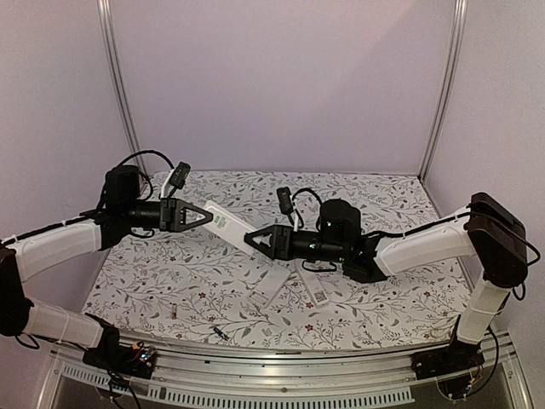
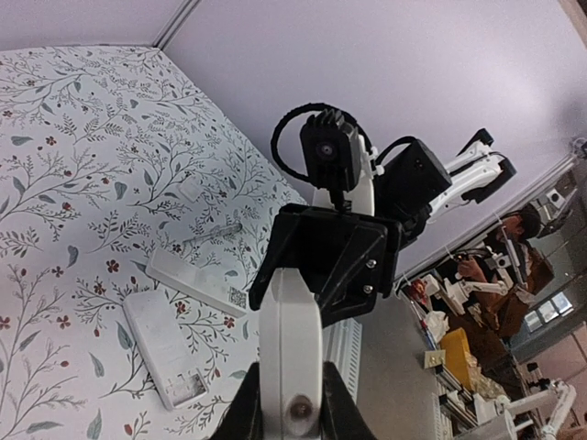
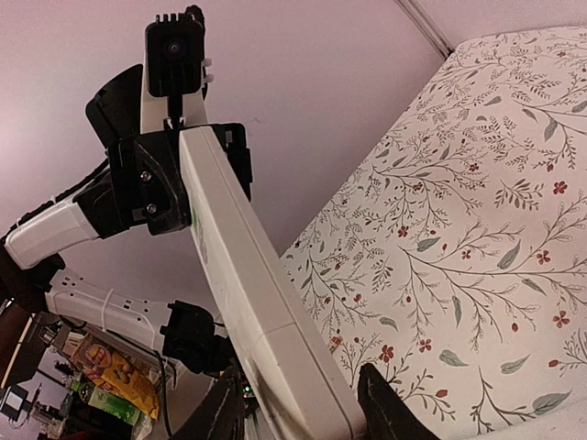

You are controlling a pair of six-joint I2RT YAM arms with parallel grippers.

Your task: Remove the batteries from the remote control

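A white remote control point(image 1: 228, 226) hangs tilted in the air between my grippers. My left gripper point(image 1: 204, 218) is shut on its upper end. My right gripper point(image 1: 255, 240) is at the lower end, its fingers either side of the remote point(image 3: 257, 275); whether they grip it cannot be told. In the left wrist view the remote point(image 2: 291, 348) stands end-on, with the right gripper's black body behind it.
Two white pieces, a flat one point(image 1: 268, 285) and a long one point(image 1: 312, 288), lie on the patterned table point(image 1: 153, 273). Small batteries point(image 1: 174, 311) point(image 1: 220, 332) lie near the front. The back of the table is clear.
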